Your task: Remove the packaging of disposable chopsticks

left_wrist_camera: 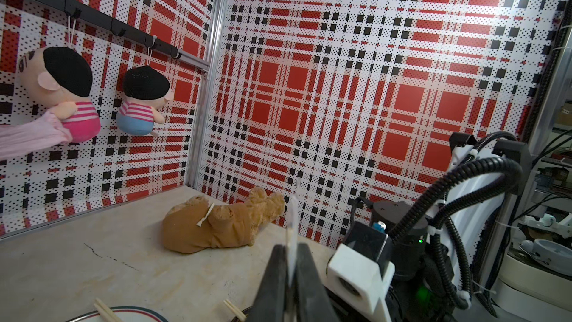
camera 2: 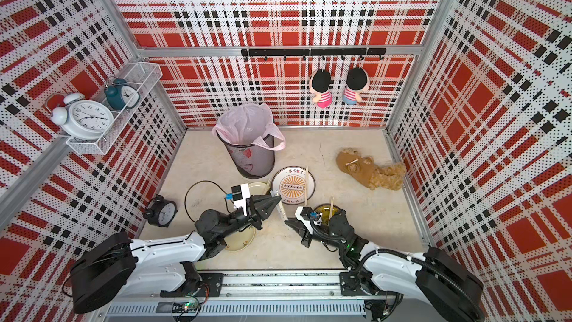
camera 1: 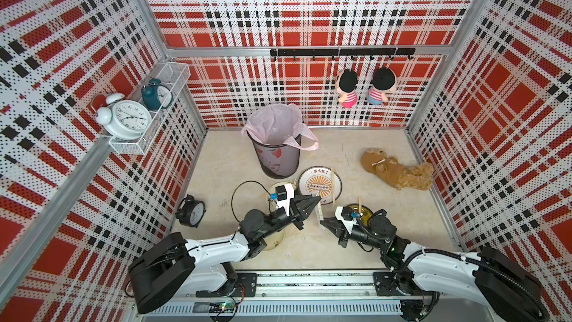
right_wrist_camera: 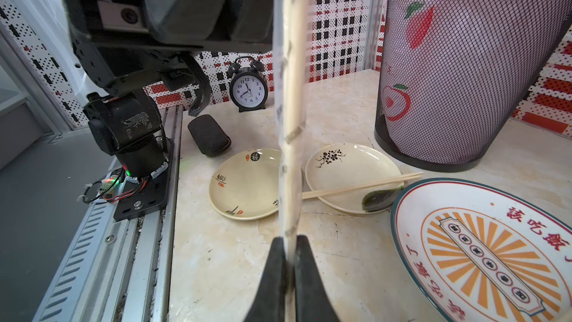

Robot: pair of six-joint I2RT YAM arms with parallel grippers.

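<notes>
A pair of chopsticks [right_wrist_camera: 293, 113] in a clear printed plastic wrapper stands upright in the right wrist view. Its lower end runs between the closed fingers of my right gripper. In the top left view the wrapped pair [camera 1: 320, 211] spans the short gap between my two grippers. My left gripper is shut at the upper end, on a thin translucent strip of the wrapper [left_wrist_camera: 292, 226] that sticks up past its fingertips. How far the sticks reach inside the wrapper there cannot be made out.
A lined mesh bin [camera 1: 277, 155] stands behind. A patterned plate [right_wrist_camera: 417, 262] and two cream plates, one cream plate [right_wrist_camera: 244, 185] and another plate [right_wrist_camera: 333, 167] with bare chopsticks [right_wrist_camera: 357, 187] across it, lie near the arms. A plush toy [camera 1: 396, 170] rests at back right.
</notes>
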